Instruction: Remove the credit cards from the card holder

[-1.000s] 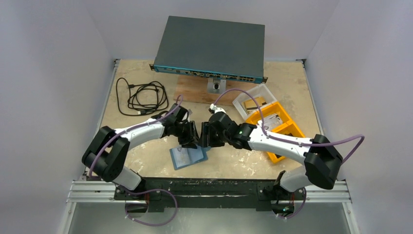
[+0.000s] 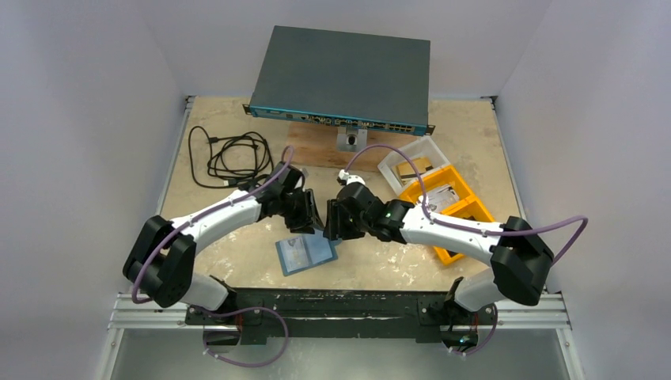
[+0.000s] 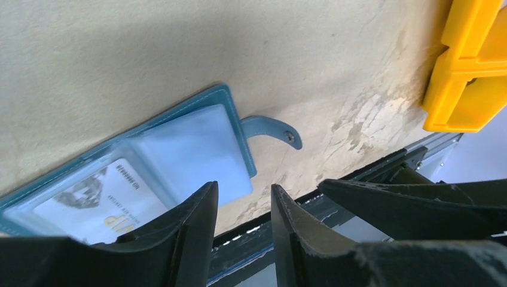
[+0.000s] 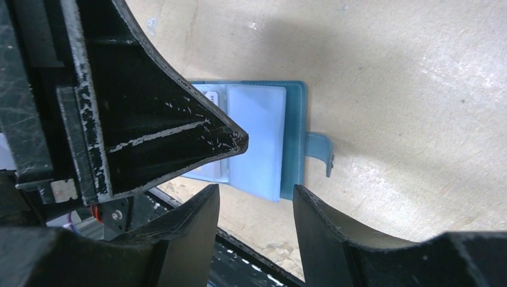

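The blue card holder (image 2: 306, 252) lies spread on the table below both grippers. In the left wrist view its clear sleeve (image 3: 203, 149) lies over the blue cover, and a white card (image 3: 113, 200) with gold marks shows inside. A strap (image 3: 272, 128) with a snap sticks out from its edge. My left gripper is open above the holder's strap end, nothing between its fingers. My right gripper also hangs open and empty over the holder's near edge. In the right wrist view the left gripper's dark finger covers part of the holder.
Orange bins (image 2: 461, 190) and a white bin (image 2: 427, 154) with things in them stand at the right. A coiled black cable (image 2: 237, 158) lies at the back left. A dark rack unit (image 2: 344, 75) overhangs the back.
My left arm has shifted a little to the left and back, so slightly more of the card holder shows. The right gripper has barely moved, and the holder lies where it was.
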